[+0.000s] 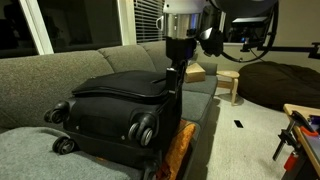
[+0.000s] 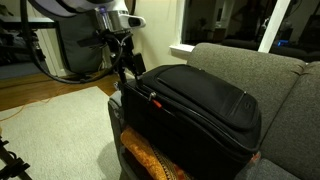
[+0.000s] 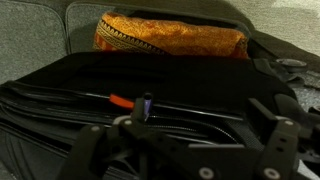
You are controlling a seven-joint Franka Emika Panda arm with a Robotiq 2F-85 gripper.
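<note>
A black soft-sided suitcase (image 1: 115, 115) with wheels lies on its side on the grey couch. In exterior view 2 its top panel (image 2: 200, 90) faces up, and a red-orange zipper pull (image 2: 155, 100) shows on the edge nearest the arm. The wrist view shows that zipper pull (image 3: 121, 101) beside the zipper tracks, close to the left finger. My gripper is open above the suitcase's edge, its fingers spread apart with nothing held between them. From the side, the gripper (image 1: 176, 78) hangs at the suitcase's aisle-side edge; whether it touches the fabric, I cannot tell.
An orange patterned cloth (image 3: 175, 36) lies on the couch beside the suitcase. The couch back (image 1: 40, 85) runs behind it. A wooden table (image 1: 305, 125) with items stands at the right, and a round stool (image 1: 228, 80) farther back. Carpet (image 1: 240, 145) between is mostly clear.
</note>
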